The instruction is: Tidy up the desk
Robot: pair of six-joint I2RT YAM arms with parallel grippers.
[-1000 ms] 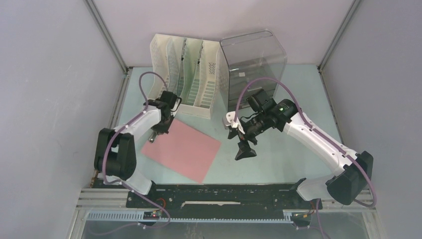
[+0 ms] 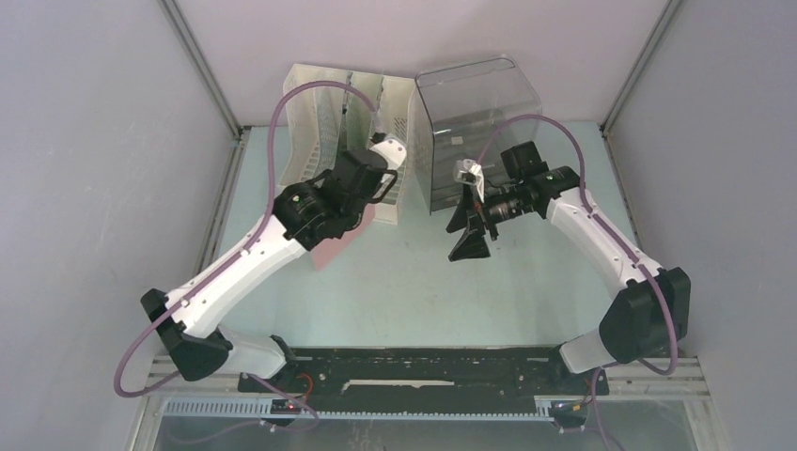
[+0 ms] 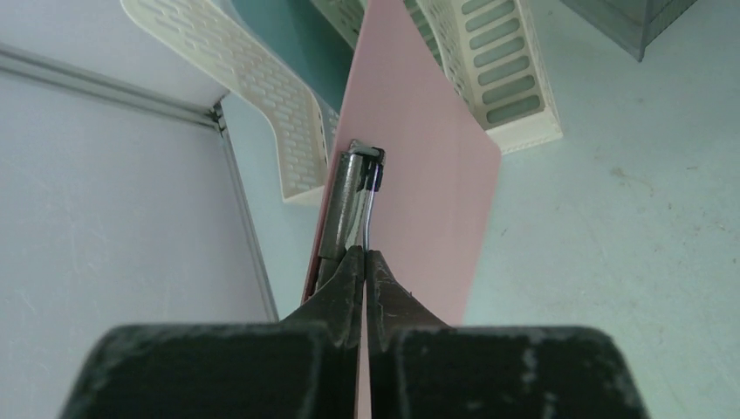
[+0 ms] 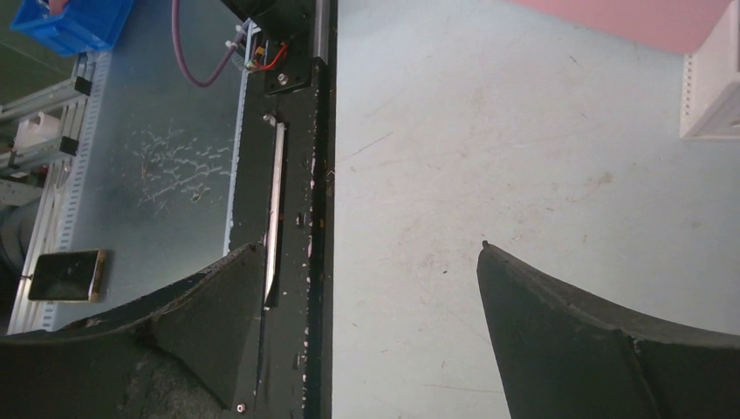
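A pink clipboard (image 3: 432, 175) with a metal clip (image 3: 346, 205) hangs on edge, tilted, from my left gripper. That gripper's fingertips are shut on the thin metal part at the clip. In the top view only a strip of the clipboard (image 2: 340, 248) shows, as the left arm covers the rest. Behind it stands the cream file rack (image 2: 398, 202), with several upright dividers; the board appears in front of its slots in the left wrist view, and whether its far edge is inside one cannot be told. My right gripper (image 2: 461, 237) is open and empty above the desk.
A clear grey-tinted box (image 2: 479, 94) stands right of the rack, close beside it. Bare desk (image 2: 423, 301) lies in the middle and front. A black rail (image 2: 507, 366) runs along the front edge, and walls close both sides.
The pink clipboard was lying flatter over the desk; my left gripper has raised it, turned it nearly on edge and carried it toward the rack. The right arm has moved slightly back and right.
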